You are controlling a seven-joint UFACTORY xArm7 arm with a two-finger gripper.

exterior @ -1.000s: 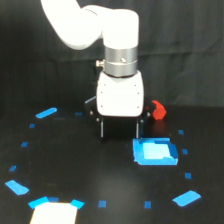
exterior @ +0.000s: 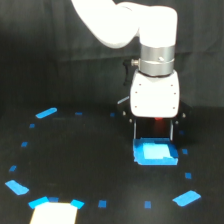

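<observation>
My gripper [exterior: 154, 130] hangs below the white hand at the right of centre, just behind a blue-edged square [exterior: 167, 160] with a pale middle. Its dark fingers stand apart, so the fingers look open. Some dark red of a small red object [exterior: 155, 128] shows in the gap beneath the hand. Most of that object is hidden, and whether the fingers touch it I cannot tell.
The black table carries several flat blue marks, such as a strip [exterior: 46, 113] at the far left and a patch [exterior: 186, 198] at the near right. A pale object [exterior: 53, 213] sits at the front-left edge. The left and middle are largely clear.
The arm and gripper have moved right, from left of the blue-edged square to behind it. The red object, earlier in plain sight right of the hand, is now mostly covered by it.
</observation>
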